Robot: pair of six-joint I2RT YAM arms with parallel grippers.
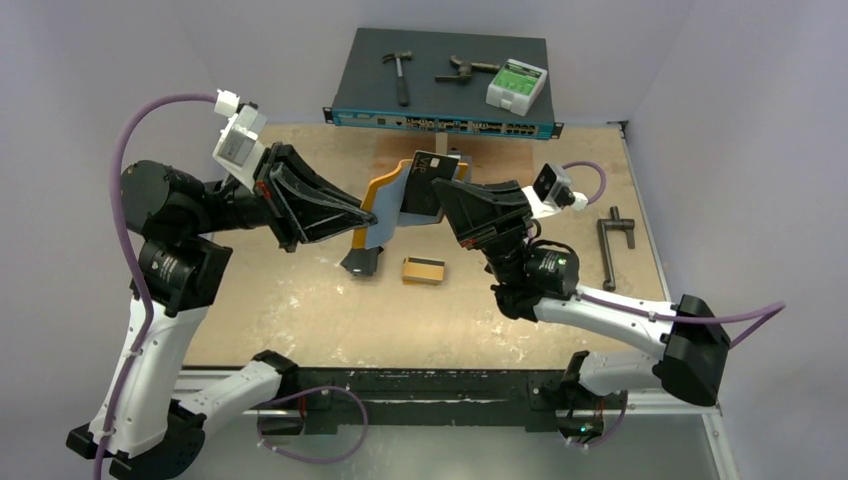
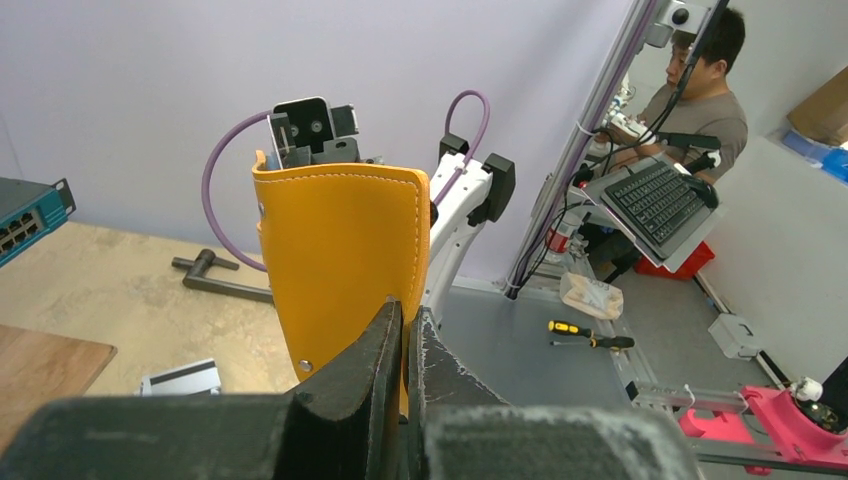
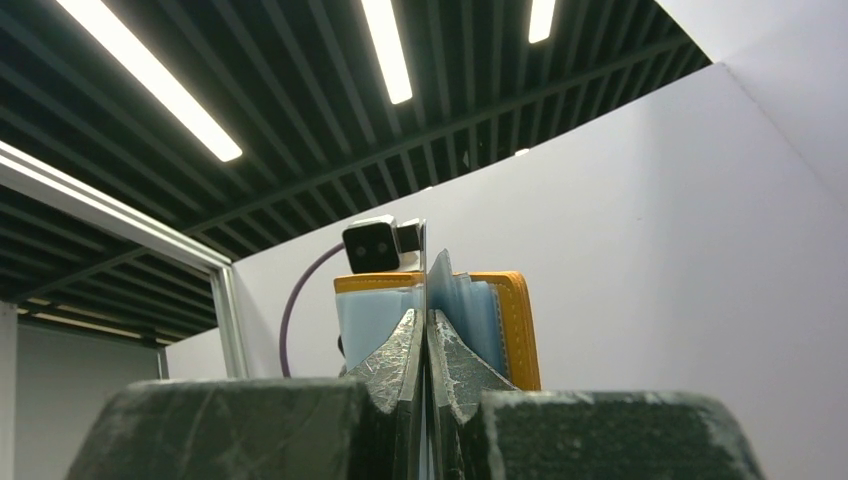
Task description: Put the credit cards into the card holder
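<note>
The card holder, yellow-orange outside (image 2: 340, 240) with pale blue sleeves (image 1: 386, 212) inside, hangs spread open above the table. My left gripper (image 1: 371, 218) is shut on the edge of its left cover. A black credit card (image 1: 426, 185) is pinched by one edge in my right gripper (image 1: 440, 186), which is also shut. From above, the card overlaps the sleeves, with orange cover showing behind it. The right wrist view has the card edge-on as a thin line (image 3: 423, 262) beside the sleeves. Whether it sits inside a sleeve, I cannot tell.
On the table below lie a gold bank card, its dark stripe up (image 1: 423, 271), and a dark object (image 1: 362, 259). A metal tool (image 1: 609, 248) rests at the right. Behind stands a rack unit (image 1: 440, 85) carrying hammers and a white-green box (image 1: 517, 86). The front table area is clear.
</note>
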